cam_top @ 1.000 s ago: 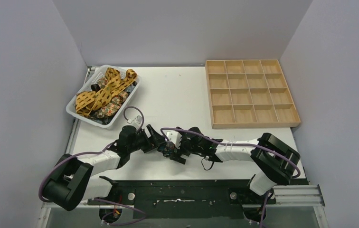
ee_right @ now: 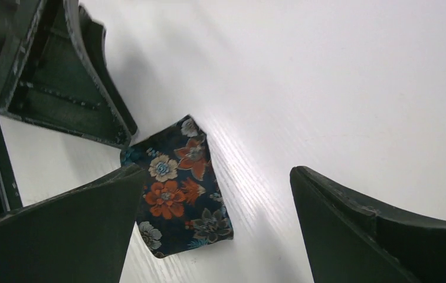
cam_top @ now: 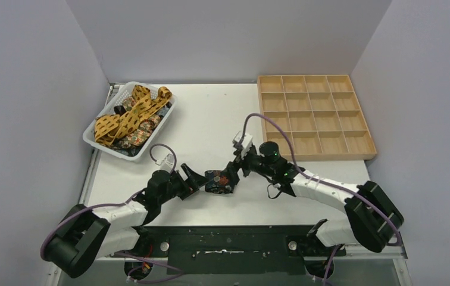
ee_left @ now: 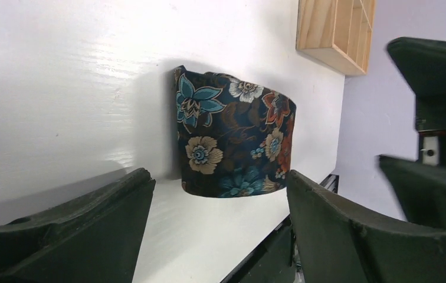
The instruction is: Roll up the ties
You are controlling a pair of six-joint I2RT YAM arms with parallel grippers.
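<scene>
A dark tie [cam_top: 219, 182] with a floral print lies on the white table between the two arms, rolled or folded into a compact bundle. Its teal, white and orange flowers show on the tie [ee_left: 232, 135] in the left wrist view. My left gripper has its fingers apart, just to the left of the bundle in the top view, with nothing clasped. Up and to the right of the tie is my right gripper, standing open; the tie [ee_right: 176, 188] shows beyond its left finger, not gripped.
At the back left, a white basket [cam_top: 167, 118] holds several yellow and floral ties [cam_top: 136, 119]. An empty wooden box [cam_top: 315, 157] divided into compartments stands at the back right. White table [cam_top: 216, 119] between them is clear.
My right gripper has moved away up and to the right, uncovering the tie bundle. My left gripper has drawn back slightly left, and the bundle now lies free of both.
</scene>
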